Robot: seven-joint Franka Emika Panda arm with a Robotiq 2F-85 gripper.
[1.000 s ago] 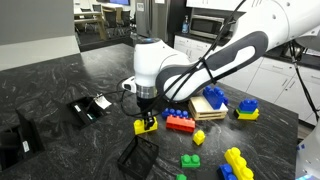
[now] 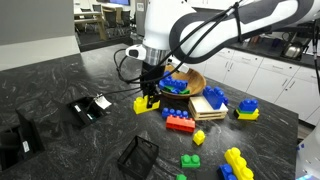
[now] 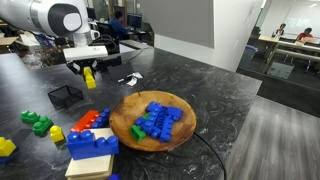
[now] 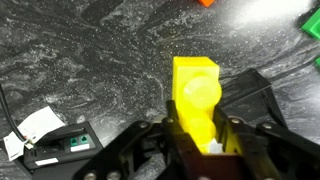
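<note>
Held upright in the air is a yellow block (image 4: 194, 82), with my gripper (image 3: 87, 70) shut on its upper end. Seen from the wrist, the round stud side of the block faces the camera and the block sits between the fingers. Below and to one side stands a small black mesh basket (image 2: 138, 157), apart from the block. A wooden bowl (image 3: 124, 118) holding blue and green blocks sits behind the arm in exterior view 1, where the arm partly covers it.
Near the bowl lie a red block (image 2: 180, 124), a small yellow block (image 2: 199, 138) and green blocks (image 2: 190, 161). Blue blocks (image 3: 92, 145) rest on a wooden piece (image 3: 90, 166). A black device (image 2: 88, 107) lies at the left; dark tabletop around it is bare.
The arm has risen, lifting the yellow block from beside the mesh basket up and toward the bowl. The basket and loose blocks have stayed put.
</note>
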